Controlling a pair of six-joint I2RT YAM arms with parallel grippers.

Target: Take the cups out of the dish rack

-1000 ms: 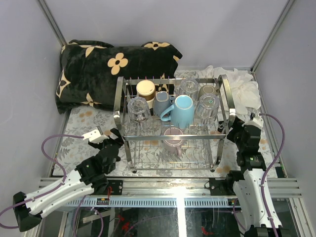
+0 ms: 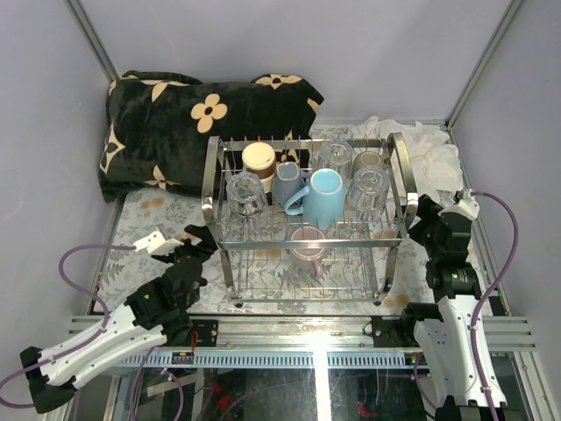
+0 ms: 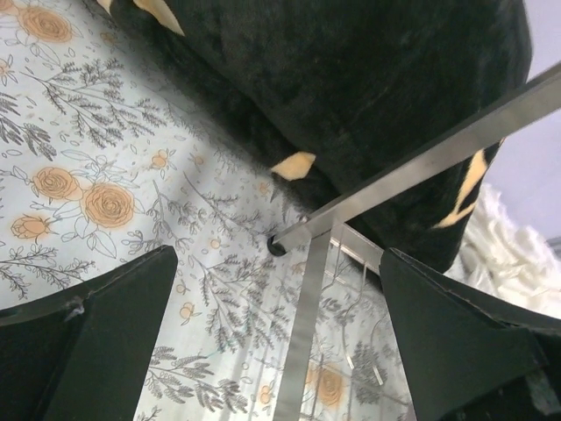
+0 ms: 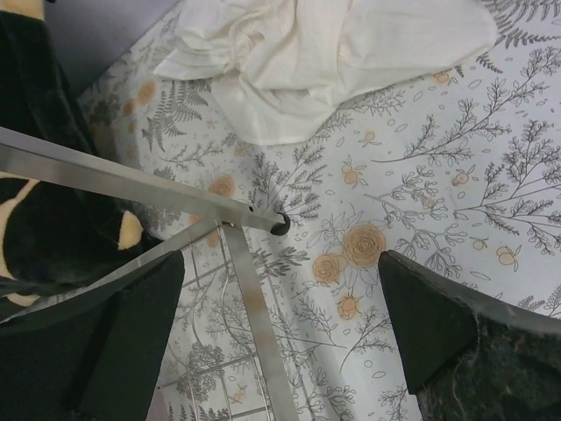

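Observation:
The steel dish rack (image 2: 307, 242) holds a light blue mug (image 2: 324, 202), a grey-blue mug (image 2: 287, 182), a cream-and-brown cup (image 2: 259, 162), a taupe cup (image 2: 367, 160) and several clear glasses (image 2: 247, 195) on top, with a pale pink mug (image 2: 308, 250) lower down. My left gripper is open beside the rack's left side, empty; its wrist view shows the frame between the fingers. My right gripper stands open outside the rack's right side, also empty, with the rack's corner (image 4: 231, 230) below it.
A black patterned pillow (image 2: 193, 132) lies behind and left of the rack. A crumpled white cloth (image 4: 316, 61) lies at the back right. Floral mat (image 2: 149, 272) is bare to the left and right of the rack. Walls enclose the back and sides.
My right arm has shifted slightly up and to the right. The left arm has moved very slightly. The cups and rack are unchanged.

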